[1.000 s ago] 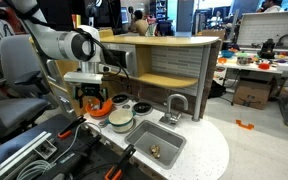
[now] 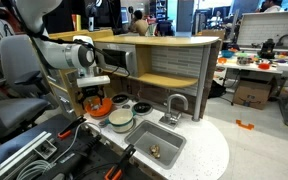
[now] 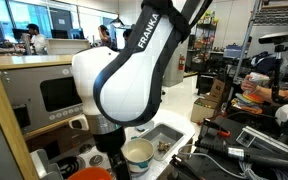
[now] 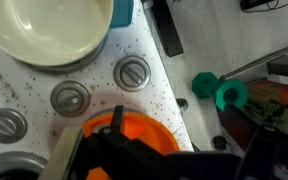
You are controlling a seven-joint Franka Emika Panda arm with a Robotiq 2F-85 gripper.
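Note:
An orange round dish (image 2: 97, 107) rests on the white stove top at the left of the counter. In the wrist view part of the orange dish (image 4: 158, 133) shows beyond my gripper, whose dark fingers stand apart. My open gripper (image 2: 90, 100) is over or just beside the dish; the exact height cannot be told. A cream pot (image 2: 121, 119) stands close by on the stove, and its pale inside (image 4: 49, 28) fills the upper left of the wrist view. The dish's near part is hidden by the gripper in the wrist view.
Stove knobs (image 4: 132, 73) lie between pot and dish. To the right, a sink (image 2: 158, 145) holds a small brownish thing (image 2: 155, 152) under a tall faucet (image 2: 177, 103). A wooden shelf (image 2: 169, 80) stands behind. The counter's right side (image 2: 204, 150) is clear.
The arm's white links have moved a little lower in the exterior view. The hand has shifted at the orange dish; the dish and pot appear unmoved.

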